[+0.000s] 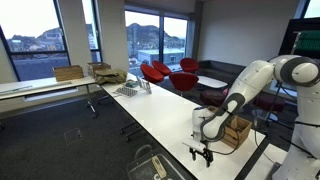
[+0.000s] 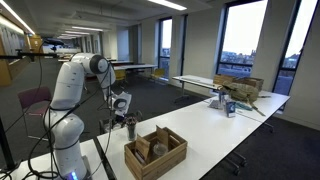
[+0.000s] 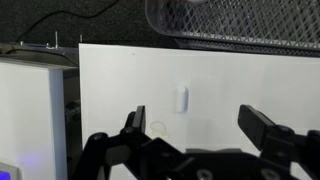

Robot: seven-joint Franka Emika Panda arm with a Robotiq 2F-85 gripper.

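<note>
My gripper is open, its dark fingers wide apart at the bottom of the wrist view with nothing between them. Beyond the fingertips, a small white cylinder (image 3: 182, 99) lies on the white table (image 3: 110, 90), near the table's edge. A faint ring-like thing (image 3: 157, 128) lies near the left finger. In exterior view 1 the gripper (image 1: 202, 153) hangs low over the table's near end; the small white pieces cannot be made out there.
A dark wire basket (image 3: 240, 18) stands just past the table edge. Beside the arm is a wooden box (image 2: 130, 154) with compartments, near a dark cup-like holder (image 2: 136, 128). Much of the long table (image 1: 150, 110) is bare; boxes and bags lie farther off.
</note>
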